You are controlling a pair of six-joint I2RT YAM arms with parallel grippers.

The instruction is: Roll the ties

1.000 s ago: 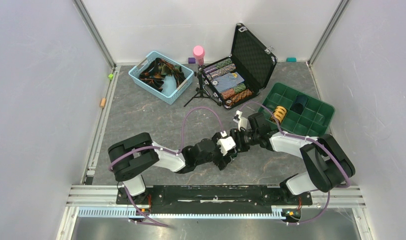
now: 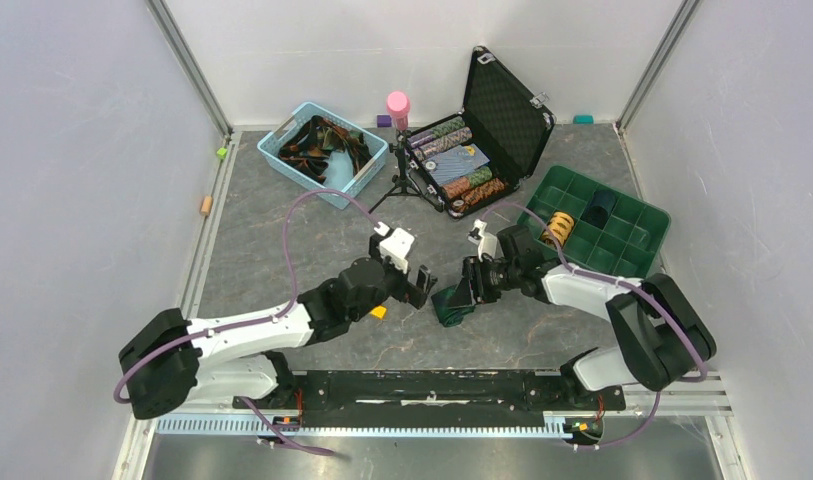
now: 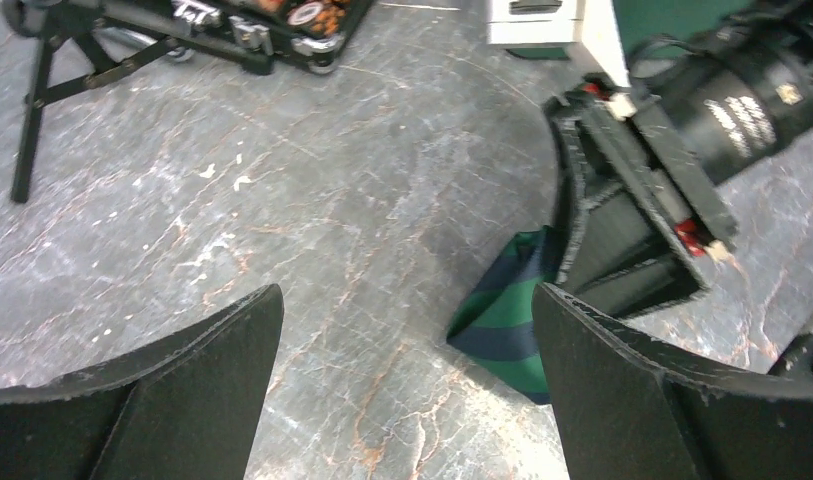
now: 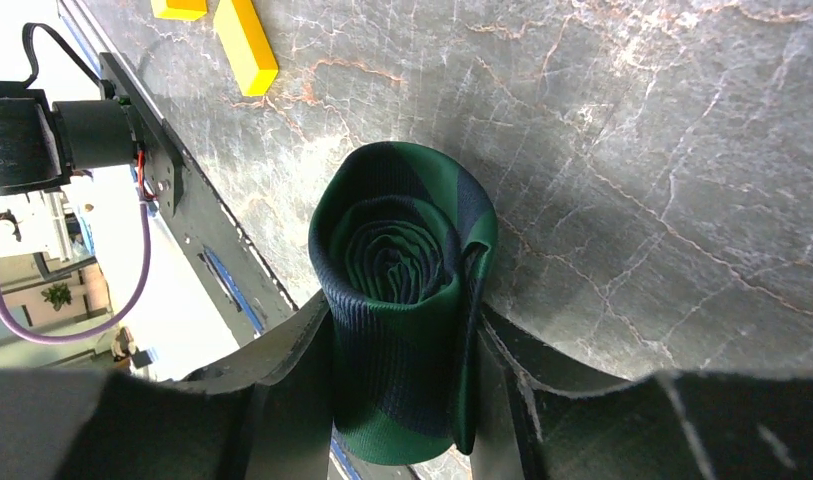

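Note:
A green and navy tie point(image 4: 382, 355), wound into a roll with its spiral end showing, stands between the fingers of my right gripper. Those fingers sit close on both sides of the roll; the gripper is open about its width. From above, part of the tie point(image 2: 452, 308) shows on the floor, the rest hidden by the right gripper. My left gripper point(image 2: 424, 286) is open, just left of the tie and apart from it. In the left wrist view its fingers point(image 3: 197, 370) are wide apart with nothing held, and the tie point(image 3: 507, 330) lies beyond, near the right one.
A green divided box point(image 2: 624, 252) at right holds a yellow-black roll point(image 2: 558, 228) and a dark blue roll point(image 2: 599, 208). At the back are a light blue basket point(image 2: 272, 155) of dark ties, a tripod point(image 2: 402, 185) and an open case point(image 2: 502, 110). Yellow blocks point(image 4: 246, 50) lie left.
My left gripper has drawn back to the left from the tie and the right gripper, uncovering part of the tie. The right arm has stayed almost still.

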